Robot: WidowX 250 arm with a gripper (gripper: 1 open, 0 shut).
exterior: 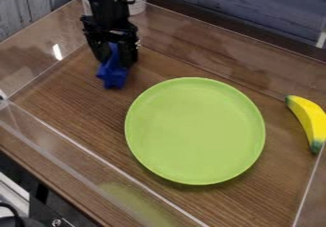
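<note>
My black gripper [112, 42] reaches down at the upper left of the table, over a blue object [112, 74]. Its fingers are around or just above the blue object's top. Whether they grip it I cannot tell, as the dark fingers hide that part. A large green plate [193, 130] lies in the middle right of the table, and a yellow banana [308, 121] lies at the right edge.
The wooden table [90, 126] has free room left of and below the plate. A white container stands behind the arm at the top, near the back wall [242, 11]. A clear edge runs along the left and front.
</note>
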